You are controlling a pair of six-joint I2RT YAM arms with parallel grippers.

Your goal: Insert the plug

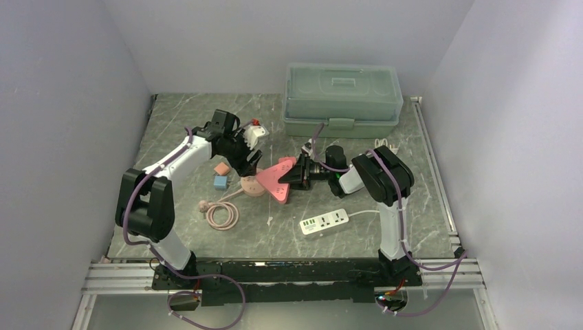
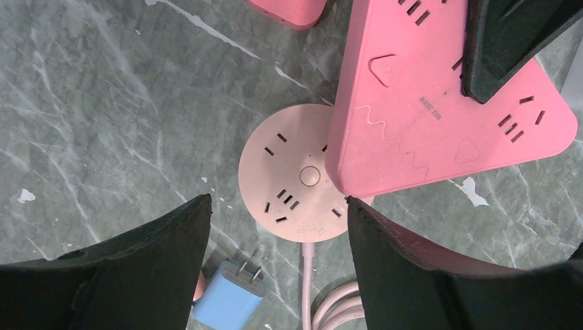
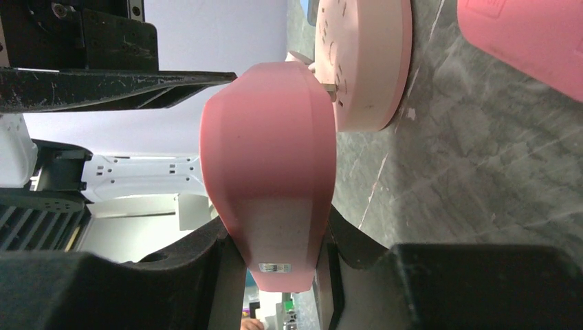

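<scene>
A pink triangular socket block [image 2: 440,117] is held up at its side by my right gripper [image 1: 289,181], which is shut on it. In the right wrist view the block [image 3: 275,144] is seen end-on between the fingers. A metal prong [image 3: 331,88] shows between the block and the round pink socket [image 3: 364,62]; whether it enters a slot cannot be told. In the left wrist view the block covers the right part of the round socket [image 2: 282,168]. Above that socket my left gripper stands part open, with nothing gripped.
Beside the round socket lie a blue plug [image 1: 220,183], an orange block [image 1: 221,168] and a coiled pink cable [image 1: 222,216]. A white power strip [image 1: 324,222] is at the front, a green lidded box [image 1: 342,103] at the back. Another pink piece [image 2: 292,10] lies behind the block.
</scene>
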